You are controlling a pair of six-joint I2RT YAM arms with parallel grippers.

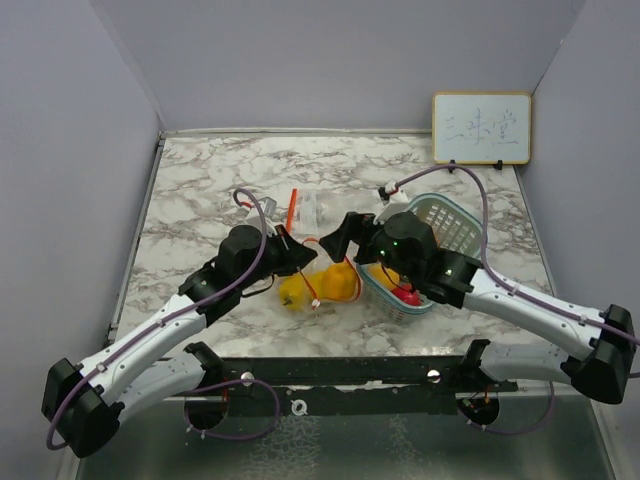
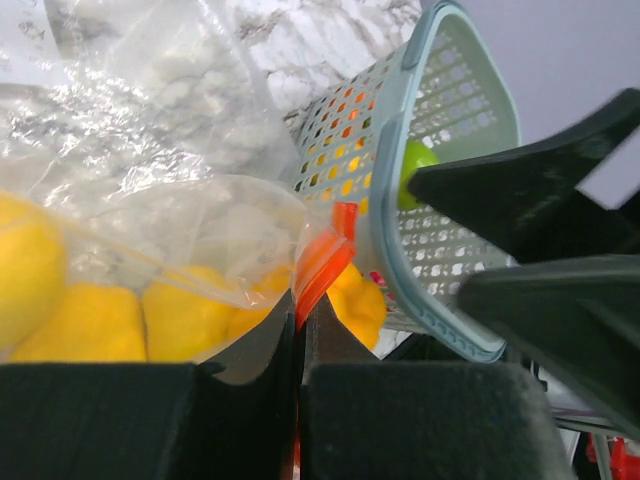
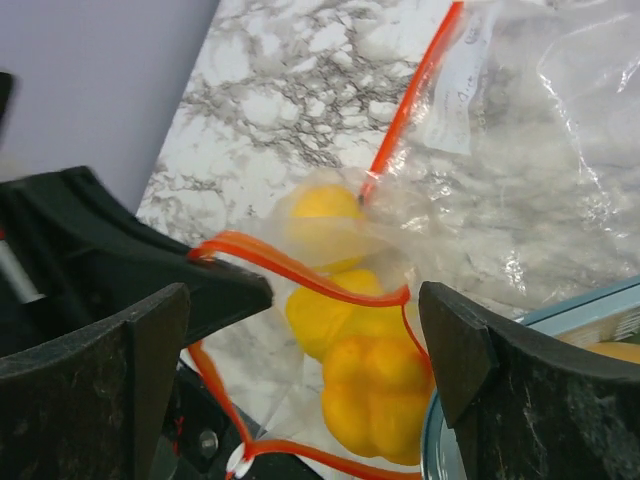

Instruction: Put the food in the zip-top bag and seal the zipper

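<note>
The clear zip top bag (image 1: 320,270) with red zipper strips lies open at the centre, holding several yellow food pieces (image 2: 190,310), some like peppers (image 3: 370,390). My left gripper is shut on the bag's red-edged rim at its left side. My right gripper (image 1: 350,240) stands wide open above the bag's right side; in the right wrist view yellow peppers sit below and between its fingers, inside the bag.
A grey-green basket (image 1: 450,220) with more food, including red and green pieces, stands right of the bag. A whiteboard (image 1: 480,125) stands at the back right. The marble table (image 1: 190,180) is clear at the back left.
</note>
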